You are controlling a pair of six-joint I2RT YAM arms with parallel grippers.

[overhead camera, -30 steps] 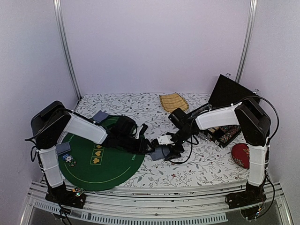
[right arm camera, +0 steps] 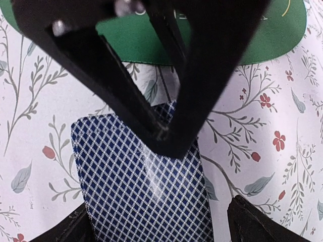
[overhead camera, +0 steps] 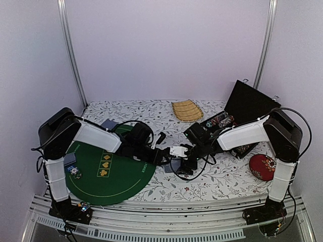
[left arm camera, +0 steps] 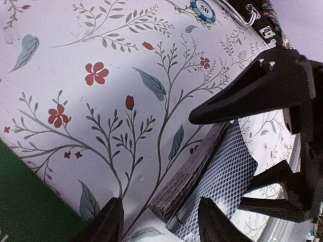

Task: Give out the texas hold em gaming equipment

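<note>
A blue checkered card deck [overhead camera: 169,168] lies on the floral cloth just right of the round green poker mat [overhead camera: 126,184]. In the left wrist view the deck [left arm camera: 217,176] shows its layered edge; in the right wrist view its patterned top [right arm camera: 146,186] faces up. My left gripper reaches over one end of the deck with its fingers apart; whether they touch it, I cannot tell. On the opposite side my right gripper is open, its fingers on either side of the deck with a gap. From above, both grippers partly cover the deck.
Other blue decks [overhead camera: 69,160] [overhead camera: 108,124] and some chips [overhead camera: 75,172] are on or by the mat. A wooden tray [overhead camera: 187,110] is at the back, an open black case [overhead camera: 247,103] at the back right, a red round cushion [overhead camera: 262,167] at right. Cloth in front is clear.
Over the last second my left gripper has shifted slightly right over the deck's end. My right arm has moved a little toward the front right. The deck is now more covered from above.
</note>
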